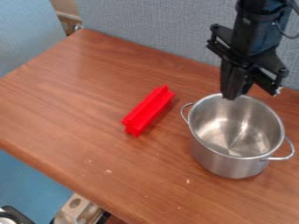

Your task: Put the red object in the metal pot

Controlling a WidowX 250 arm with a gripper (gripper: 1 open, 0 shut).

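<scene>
The red object (149,111), a long narrow block, lies slantwise on the wooden table, to the left of the pot and apart from it. The shiny metal pot (230,163) stands upright at the right, with a wire handle on each side; its visible inside is empty. Over the pot's far rim, in the upper right, hangs my black gripper (236,92), pointing down. It is shut with nothing held, well away from the red object.
Bare wooden table (70,114) spreads across the left and front. A grey wall (158,26) rises behind the far edge. Some hardware (77,212) sits past the table's near left edge.
</scene>
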